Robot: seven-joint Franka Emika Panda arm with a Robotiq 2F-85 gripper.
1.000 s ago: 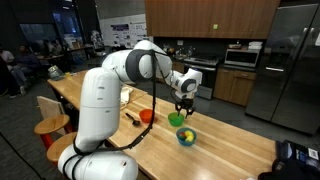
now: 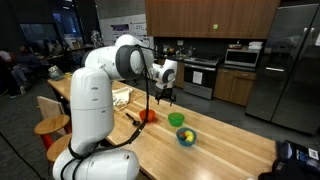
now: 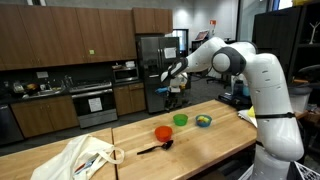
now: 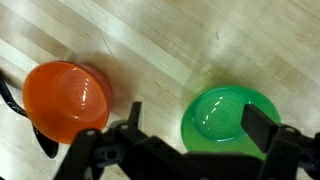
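Note:
Wide apart, the fingers of my empty gripper hang above the wooden table. In the wrist view a green bowl (image 4: 221,112) lies just beyond and partly under the right finger (image 4: 258,127). To the left of the gripper sits an orange-red bowl (image 4: 66,100). Both bowls look empty from above. Exterior view 1 has the gripper (image 2: 165,98) high over the table, with the green bowl (image 2: 176,119) and the red bowl (image 2: 148,115) below it. A blue bowl (image 2: 186,137) with yellow contents stands nearer the camera.
A dark-handled utensil (image 3: 155,148) lies beside the red bowl. White cloth (image 3: 84,158) covers part of the table in exterior view 2. The table's right side (image 2: 225,150) in exterior view 1 is largely bare. Stools (image 2: 50,126) stand off the table's left edge.
In exterior view 1 my gripper has moved left and a little upward, from above the green bowl toward the red bowl's side. The bowls appear to stay in place.

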